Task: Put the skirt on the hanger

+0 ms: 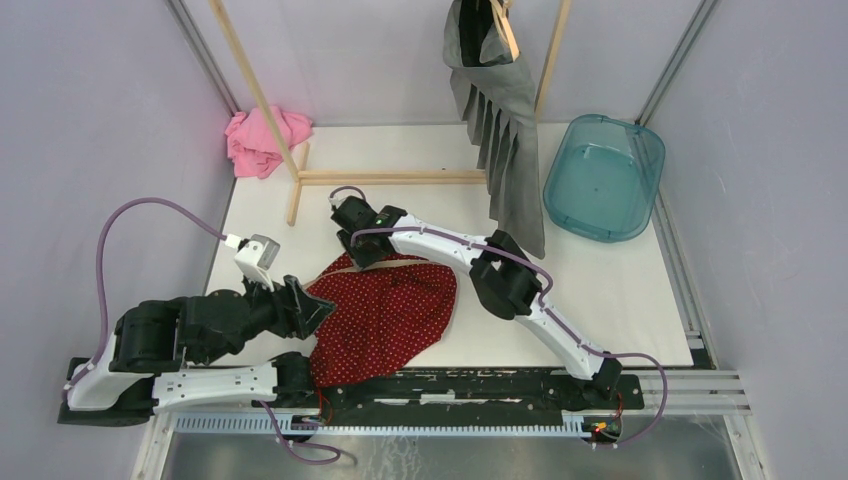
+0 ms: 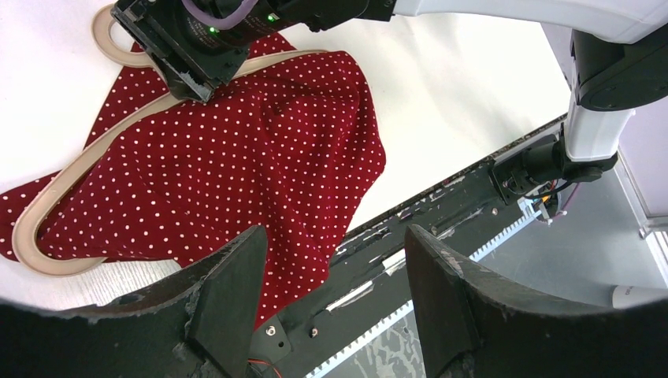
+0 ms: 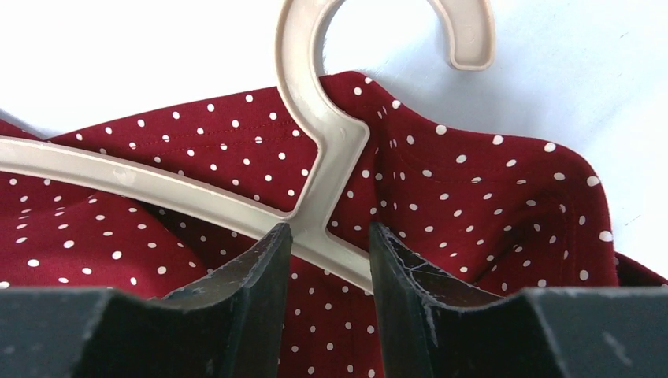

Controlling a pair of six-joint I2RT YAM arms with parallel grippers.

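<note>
A dark red skirt with white dots lies spread on the white table. Across its upper part rests the beige hanger, its arms on the cloth and its hook over the bare table. In the right wrist view my right gripper is part open, its fingertips either side of the hanger's bar just below the hook's neck; whether they touch it I cannot tell. My left gripper stands open at the left of the skirt with nothing between its fingers. The right gripper hides part of the hanger from above.
A wooden rack stands at the back, with a grey garment hanging on its right side. A pink cloth lies at the back left, a teal bin at the back right. Right of the skirt the table is free.
</note>
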